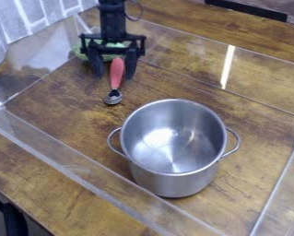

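My black gripper [110, 57] hangs at the top left over a green object [88, 49], which is partly hidden behind it. A scoop with a red handle [117, 71] and a small metal head [113, 97] lies on the wooden surface just in front of the gripper. Whether the fingers touch the handle, and how far apart they stand around it, is hard to tell. A large steel pot [174, 147] with two side handles stands in the lower middle, empty.
Clear plastic panels [99, 189] border the wooden work area [57, 111] on several sides. Bare wood lies left of the pot and to the upper right.
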